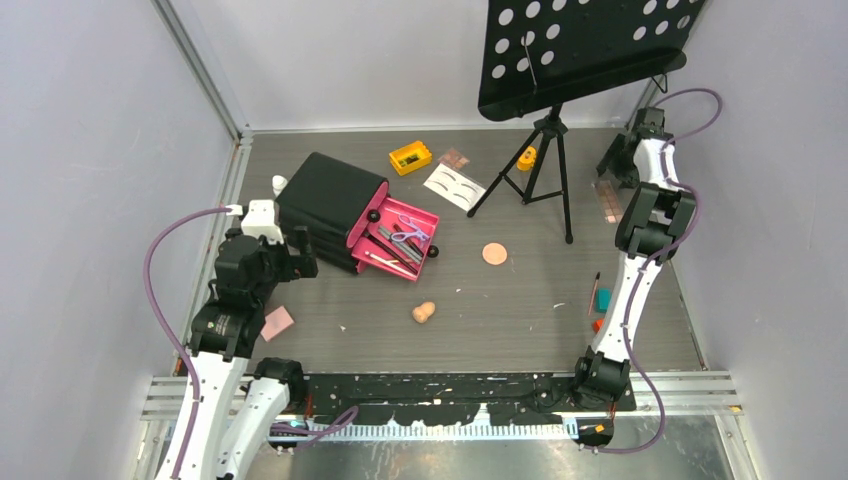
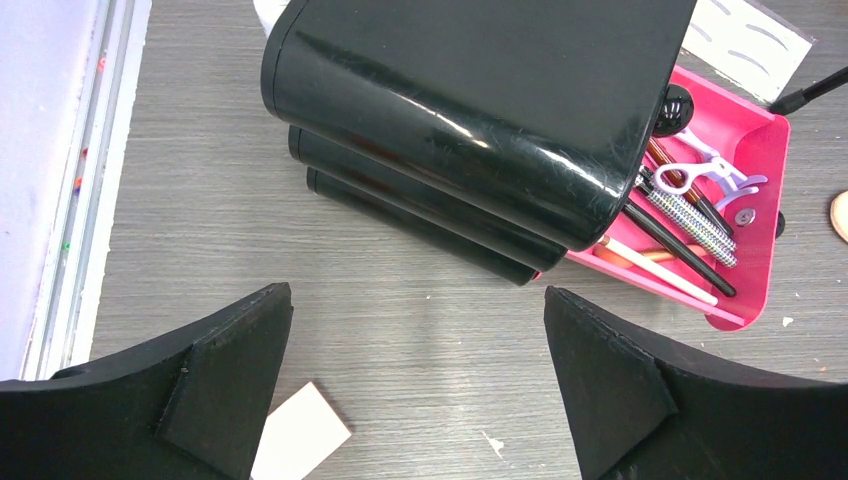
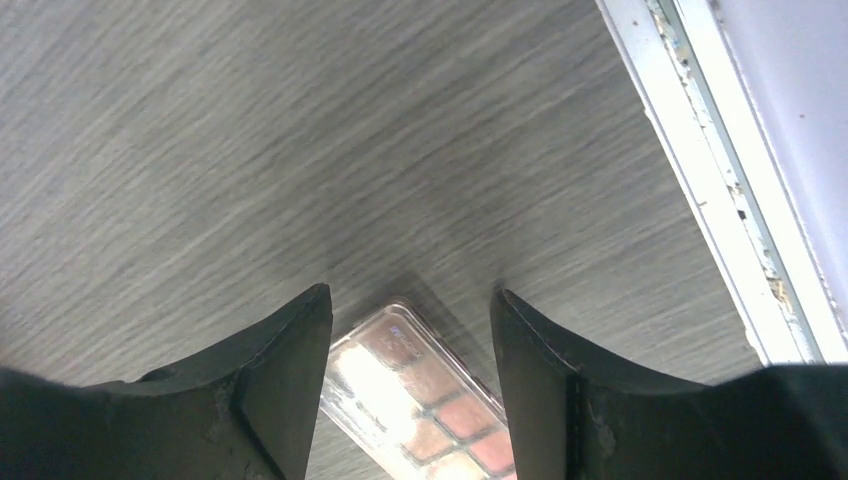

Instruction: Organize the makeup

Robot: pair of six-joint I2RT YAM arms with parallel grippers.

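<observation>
A black organizer (image 1: 320, 200) has its pink drawer (image 2: 760, 210) pulled out, holding brushes, purple scissors (image 2: 690, 170) and pencils. My left gripper stands open near its front left, above the floor beside a pink sponge (image 2: 300, 435). At the back right, my right gripper is open, its fingers either side of the far end of a clear case of pink squares (image 3: 440, 410). An eyelash sheet (image 1: 452, 187), a round puff (image 1: 494, 253), a tan blender (image 1: 423, 312), a teal block (image 1: 603, 300) and a pencil (image 1: 592, 298) lie around.
A black music stand (image 1: 560, 60) stands at the back, its tripod on the floor. A yellow box (image 1: 409, 156) and a yellow item (image 1: 527, 158) lie near it. Walls and metal edges bound the area; the centre front is mostly clear.
</observation>
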